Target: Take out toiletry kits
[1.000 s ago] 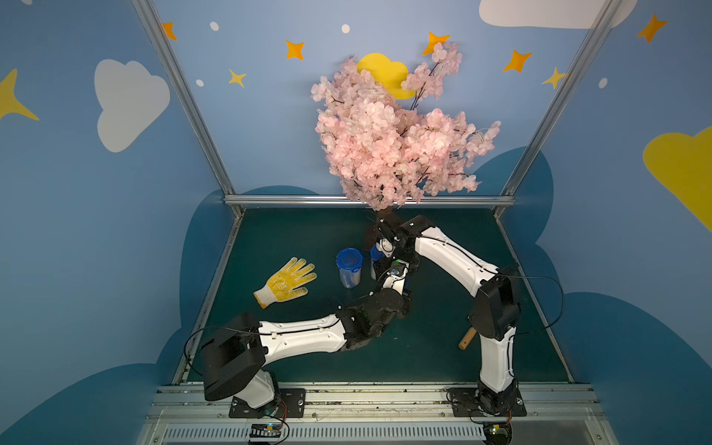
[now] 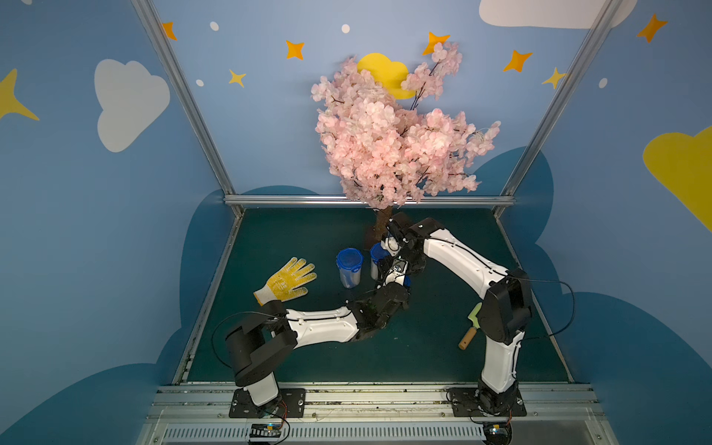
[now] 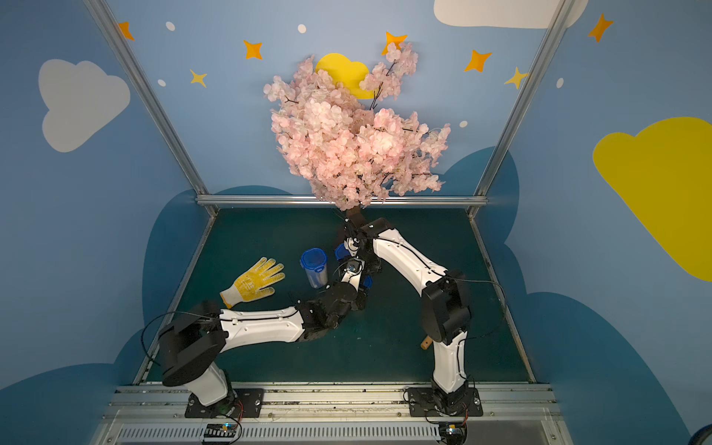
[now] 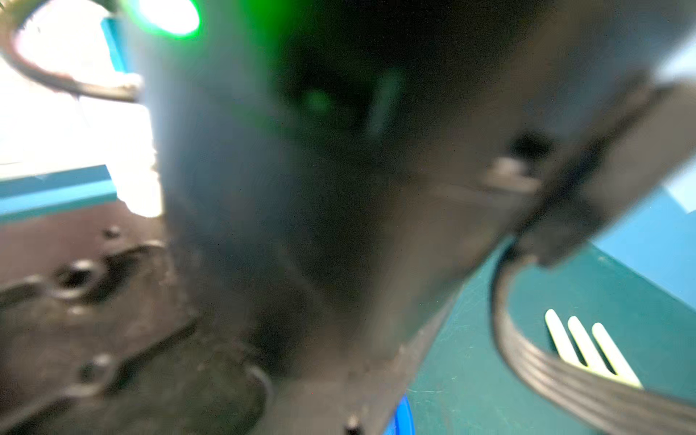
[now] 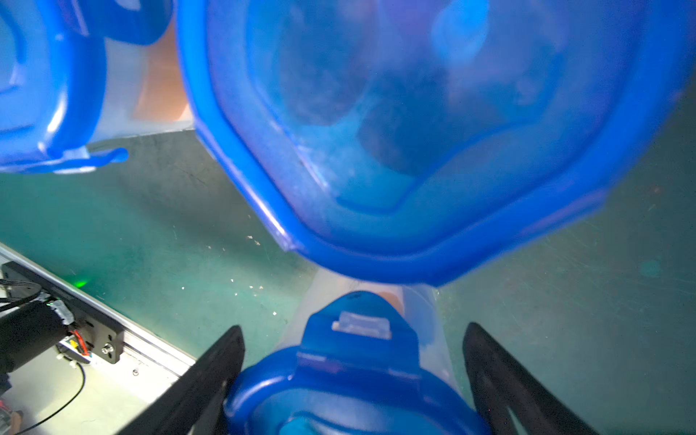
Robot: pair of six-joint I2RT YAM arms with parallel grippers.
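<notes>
Three clear containers with blue lids show. One container (image 2: 349, 268) stands apart on the left; a second (image 2: 376, 261) is partly hidden behind the arms, and only a bit of blue from a third (image 3: 367, 282) appears. My right gripper is open, its dark fingers (image 5: 210, 380) on either side of one blue-lidded container (image 5: 362, 391); contact cannot be told. A large blue lid (image 5: 406, 174) fills the upper middle of the right wrist view. My left gripper (image 2: 398, 271) sits close beside the right one among the containers; its fingers are hidden and the left wrist view is mostly filled by a dark arm part.
A yellow glove (image 2: 287, 282) lies on the left, and a light-green tool with a wooden handle (image 2: 467, 339) on the right. A pink blossom tree (image 2: 400, 137) stands at the back. The front middle of the dark-green surface (image 2: 415, 352) is clear; the two wrists nearly touch.
My left arm has swung inward to the right over the last second. The right arm has shifted slightly right, uncovering the green part of the tool. The left container has stayed put.
</notes>
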